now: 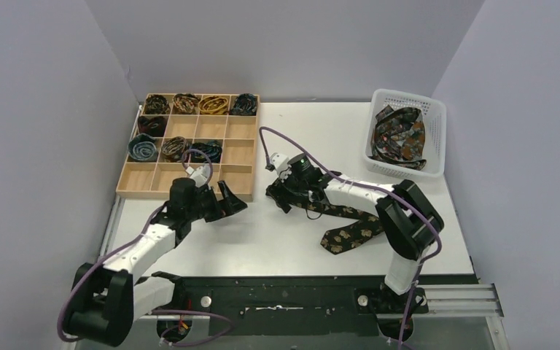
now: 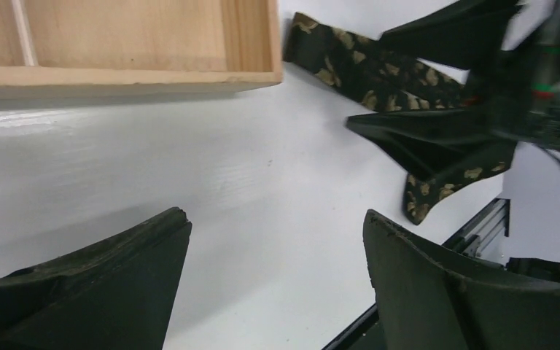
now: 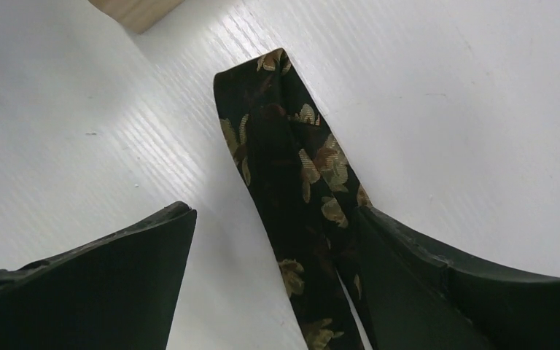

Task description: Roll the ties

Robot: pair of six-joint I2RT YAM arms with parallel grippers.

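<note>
A dark floral tie (image 1: 350, 235) lies bent across the white table, its narrow folded end (image 3: 266, 87) pointing at the organizer's near right corner. My right gripper (image 1: 281, 191) is low over that narrow end, fingers apart, one finger (image 3: 452, 292) at the tie's edge; whether it touches cannot be told. My left gripper (image 1: 226, 203) stands open above bare table in front of the organizer, nothing between its fingers.
The wooden organizer (image 1: 240, 153) holds several rolled ties at back left, with some empty compartments. A white basket (image 1: 430, 160) with more ties stands at back right. The front middle of the table is clear.
</note>
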